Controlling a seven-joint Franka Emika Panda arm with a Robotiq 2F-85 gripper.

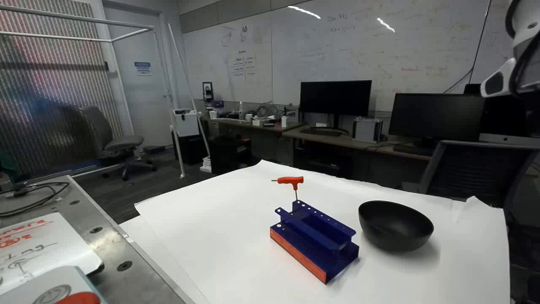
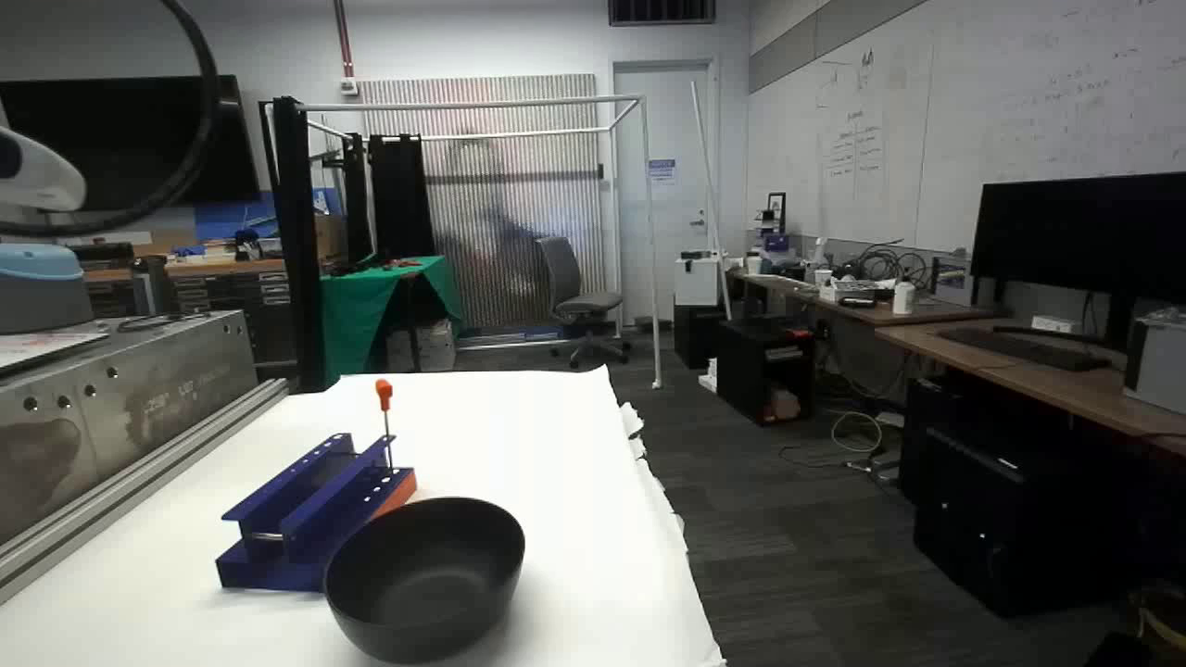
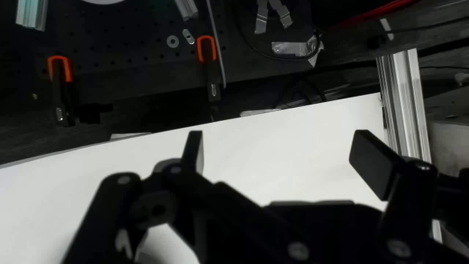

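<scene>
An orange T-handled hex key [image 1: 291,180] stands upright in a hole at one end of a dark blue holder [image 1: 314,230] with orange along one side. From exterior view 2, its orange handle [image 2: 384,391] rises above the holder's far end. Right beside the holder sits an empty black bowl [image 1: 396,226]. My gripper is wide open in the wrist view, with only the white sheet showing between its fingers. Neither the holder nor the bowl can be made out there. Both exterior views catch just part of the arm, high at an edge, and not the fingers.
White paper [image 1: 217,238] covers the table, with clear space around the holder and bowl. A metal bench [image 2: 122,389] borders one side. The wrist view shows an aluminium rail [image 3: 404,105] and two orange-tipped clamps [image 3: 206,48] beyond the sheet's edge.
</scene>
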